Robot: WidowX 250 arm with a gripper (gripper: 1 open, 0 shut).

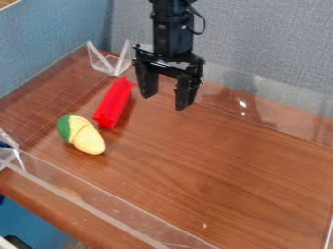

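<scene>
My black gripper [166,89] hangs over the back middle of the wooden floor, open, with nothing between its fingers. To its left lies a long red block [113,103], angled front to back. Nearer the front left rests a toy corn [86,138], yellow with a green end, apart from the block and from the gripper.
Clear plastic walls edge the wooden surface [221,185], with white corner brackets [108,58] at the left. The middle and right of the floor are clear. A grey textured backdrop stands behind.
</scene>
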